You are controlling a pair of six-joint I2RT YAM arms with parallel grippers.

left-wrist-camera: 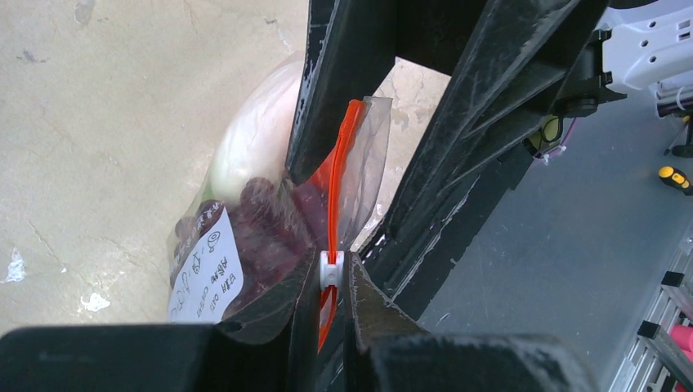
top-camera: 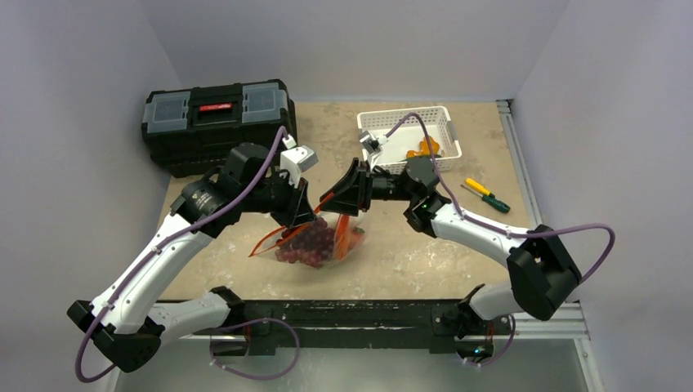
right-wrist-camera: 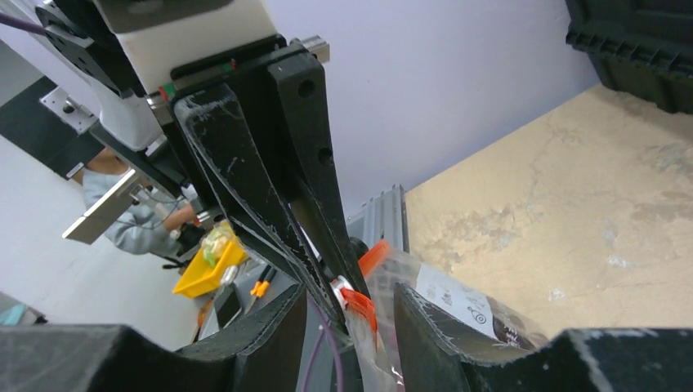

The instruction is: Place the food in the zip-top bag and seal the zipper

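The zip top bag [top-camera: 306,245] lies at the front middle with grapes [left-wrist-camera: 261,220], something white and orange food inside. My left gripper is shut on the white zipper slider of the bag, with the orange zipper strip [left-wrist-camera: 345,139] rising from it. My right gripper [top-camera: 343,192] stands part open just above, its fingers either side of the strip's upper end in the left wrist view. In the right wrist view, the strip's end and clear plastic lie between and beyond the right fingertips.
A black toolbox [top-camera: 216,122] sits at the back left. A white basket [top-camera: 372,118] with orange items is at the back right, and screwdrivers [top-camera: 494,202] lie at the right. The table [top-camera: 409,269] is bare at front right.
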